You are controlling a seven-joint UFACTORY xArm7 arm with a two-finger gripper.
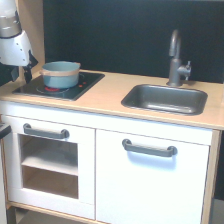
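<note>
A blue-grey pot (61, 75) sits upright on the black stovetop (88, 83) at the left of the counter. Something tan shows at its top. In the camera view's upper left corner is my gripper (21, 73), its white body partly cut off by the frame's edge. Its dark fingers point down just left of the pot, low over the counter's left end. At this size I cannot make out how far apart they stand or whether they touch the pot's side.
To the right, a grey sink (165, 98) is set into the wooden counter (112, 93), with a tall grey faucet (177, 65) behind it. Bare counter lies between stove and sink. Below are a windowed door (82, 165) and a white door (150, 185), both shut.
</note>
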